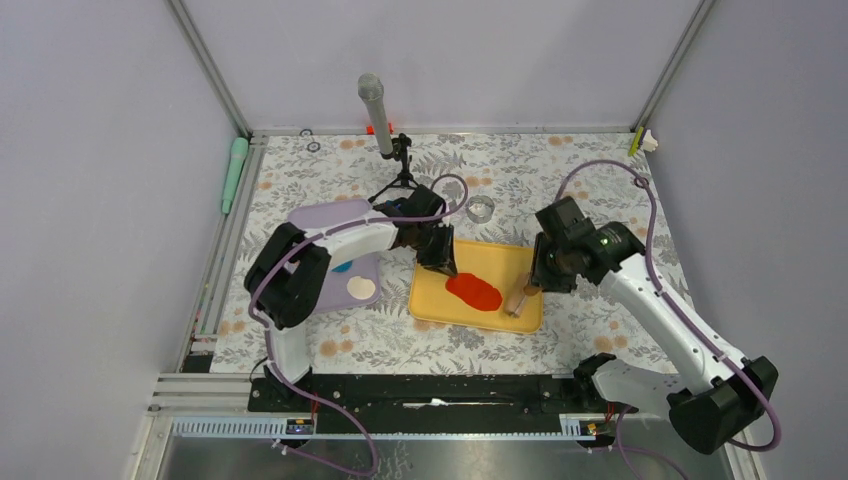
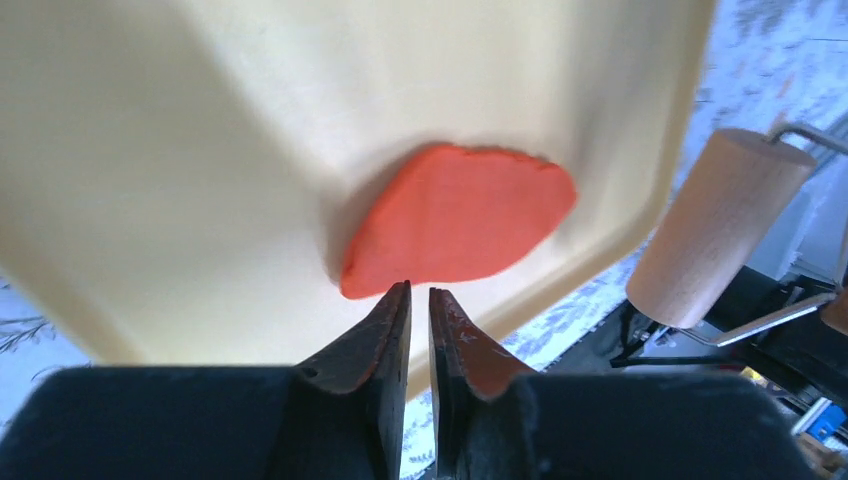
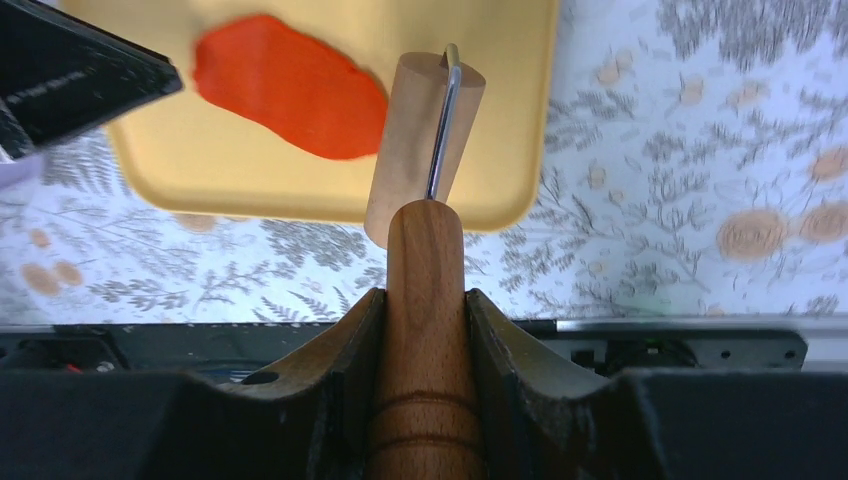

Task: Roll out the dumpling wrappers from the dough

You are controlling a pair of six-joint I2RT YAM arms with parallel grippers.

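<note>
A flattened piece of red dough (image 1: 473, 291) lies in the yellow tray (image 1: 440, 310). My right gripper is shut on the wooden handle of a roller (image 3: 410, 150), whose cylinder is over the tray's right side, beside the dough. My left gripper is above the tray near the dough's left end; its fingertips are close together, with no object visible between them, and I cannot tell whether it is fully shut.
A purple tray (image 1: 330, 300) with a pale round piece and blue items sits at the left, partly under the left arm. A clear ring (image 1: 480, 208) and a stand-mounted microphone (image 1: 370, 100) are behind the yellow tray.
</note>
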